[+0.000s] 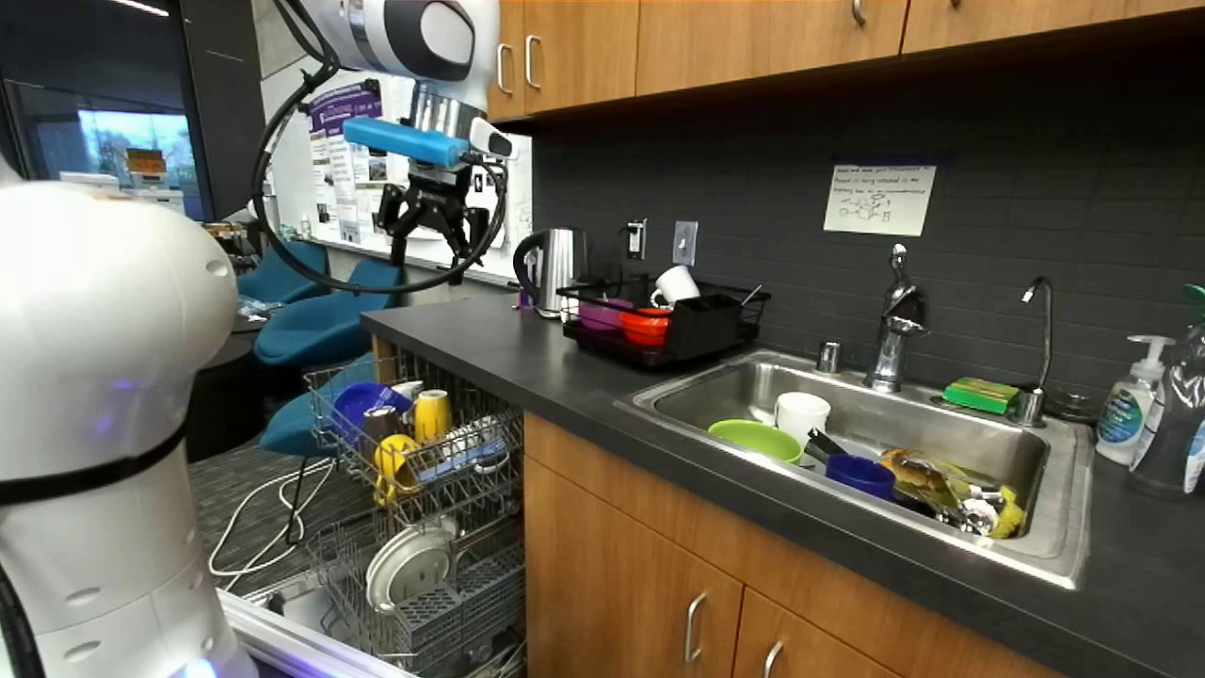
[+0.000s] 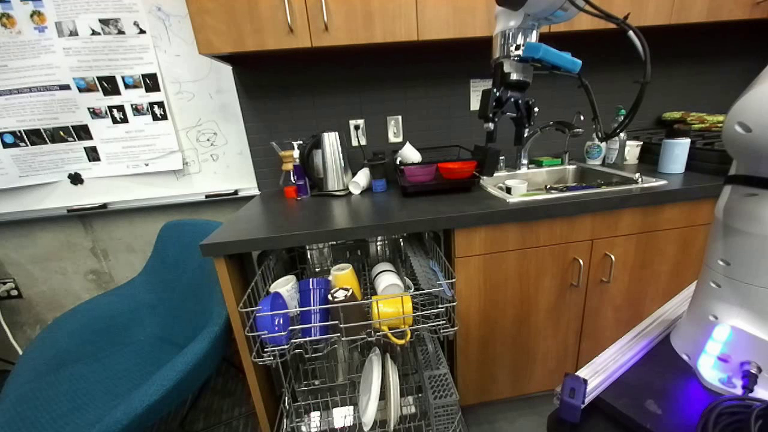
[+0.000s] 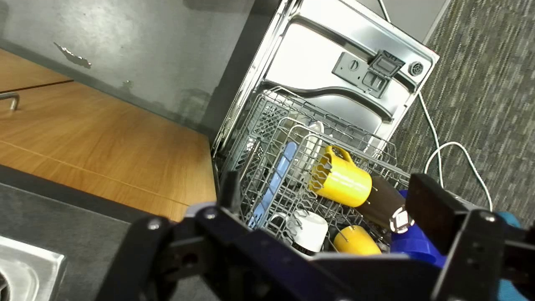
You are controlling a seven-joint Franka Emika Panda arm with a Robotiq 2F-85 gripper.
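High above the dishwasher and the counter's end hangs my gripper (image 1: 426,262), its fingers spread wide with nothing between them. The wrist view looks down past the fingers onto the pulled-out upper rack (image 3: 288,123). In that rack lie a yellow mug (image 3: 346,183) on its side, a dark brown cup (image 3: 383,203), a second yellow cup (image 3: 357,241), a white mug (image 3: 309,231) and a light-blue utensil (image 3: 273,185). A blue bowl (image 2: 273,318) and a blue cup (image 2: 314,306) stand at the rack's left. White plates (image 2: 371,389) are in the lower rack.
The sink (image 1: 1062,497) holds a white cup (image 1: 802,414), a green bowl (image 1: 754,440), a blue bowl (image 1: 860,475) and utensils. A black drying rack (image 1: 706,328) with bowls and a kettle (image 1: 561,269) stand on the counter. The counter's front strip is clear.
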